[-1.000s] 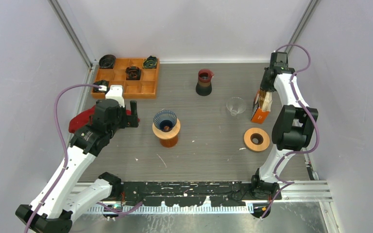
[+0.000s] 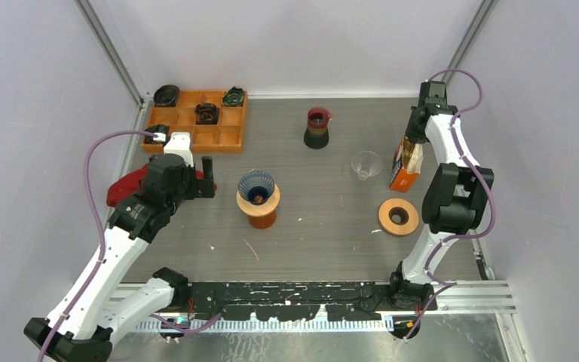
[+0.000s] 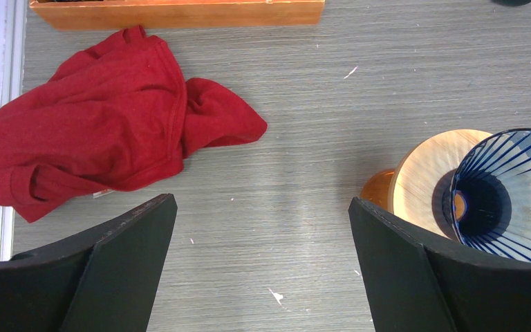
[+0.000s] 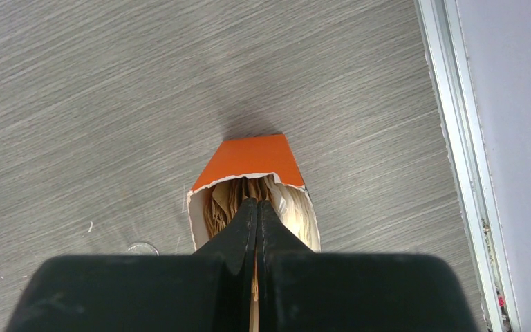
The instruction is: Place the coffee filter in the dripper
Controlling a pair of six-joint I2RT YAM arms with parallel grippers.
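Note:
The blue ribbed dripper [image 2: 256,183] sits on a wooden-topped stand [image 2: 261,219] left of centre, also at the right of the left wrist view. An orange box of brown and white coffee filters [image 2: 402,175] stands at the right. My right gripper is over the box's mouth, fingertips together among the filters [image 4: 294,214]; a thin brown strip shows between its fingers, probably a filter. My left gripper hangs open above the table, left of the dripper, nothing between its fingers.
A wooden compartment tray [image 2: 221,139] is at back left with a red cloth [image 3: 90,124] before it. A dark carafe [image 2: 316,137], a clear glass cup [image 2: 366,162] and a wooden ring [image 2: 384,219] stand on the table. The front middle is clear.

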